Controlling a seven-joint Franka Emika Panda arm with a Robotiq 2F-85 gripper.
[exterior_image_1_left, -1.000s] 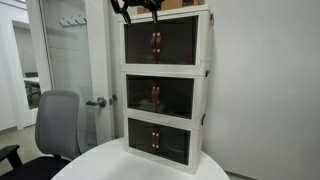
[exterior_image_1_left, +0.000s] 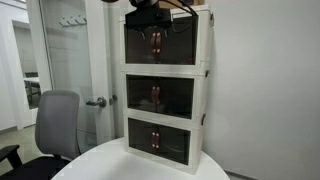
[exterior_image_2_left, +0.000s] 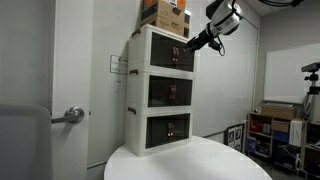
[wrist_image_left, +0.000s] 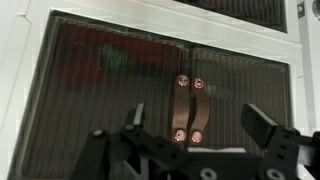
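Observation:
A white three-tier cabinet (exterior_image_1_left: 124, 72) stands on a round white table, with dark ribbed double doors on each tier. Every tier has a pair of brown strap handles, and all the doors look closed. My gripper (exterior_image_1_left: 152, 32) is up by the top tier's doors, and in the other exterior view the gripper (exterior_image_2_left: 205, 46) appears in front of that tier. In the wrist view its two black fingers are spread wide, with nothing between them. Beyond the gap hang a left strap handle (wrist_image_left: 181, 108) and a right strap handle (wrist_image_left: 199, 112), fixed by copper-coloured rivets.
Orange and brown boxes (exterior_image_2_left: 165, 16) rest on top of the cabinet. The table (exterior_image_2_left: 210, 160) is bare in front of it. A grey office chair (exterior_image_1_left: 57, 125) and a glass door (exterior_image_1_left: 72, 60) are at the left; shelving (exterior_image_2_left: 275, 130) stands back right.
Over the last second my gripper has come into fuller view, shifting right and lower across the top tier's doors. The cabinet and its doors have not moved.

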